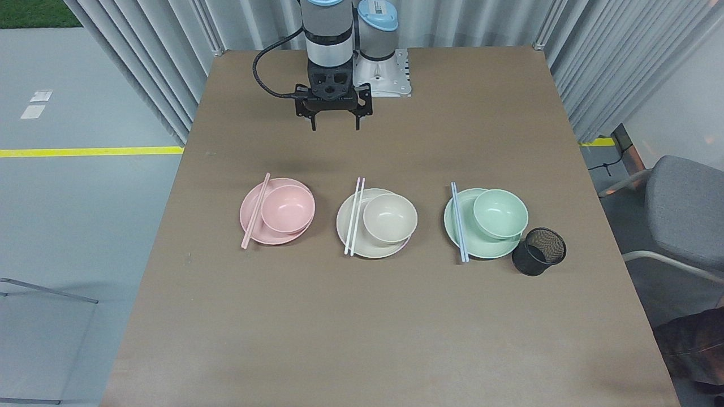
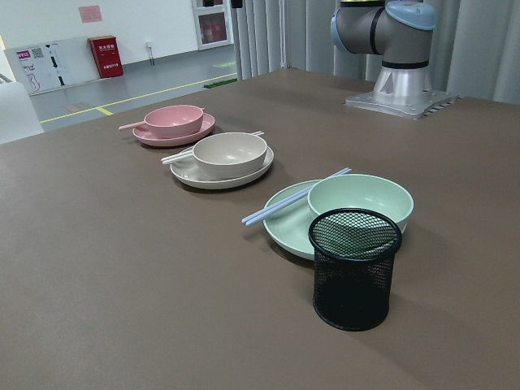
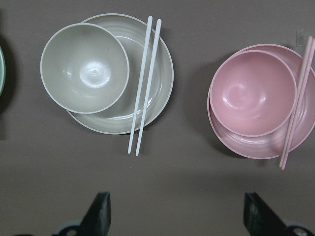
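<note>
Three place settings stand in a row on the table. A pink bowl (image 1: 288, 207) sits on a pink plate (image 1: 276, 234) with pink chopsticks (image 1: 255, 210). In the middle, a white bowl (image 1: 390, 217) is on a white plate (image 1: 371, 247) with white chopsticks (image 1: 354, 216). On the right, a green bowl (image 1: 500, 211) is on a green plate (image 1: 487, 247) with pale blue chopsticks (image 1: 460, 221). Beside it stands a black mesh cup (image 2: 353, 284). My gripper (image 1: 335, 125) hangs open behind the settings, its fingers apart with nothing between them.
The table (image 1: 380, 325) is clear in front of the settings and to either side of the arm. The mesh cup is close against the green plate near the right edge. A grey chair (image 1: 685, 210) stands off the table's right side.
</note>
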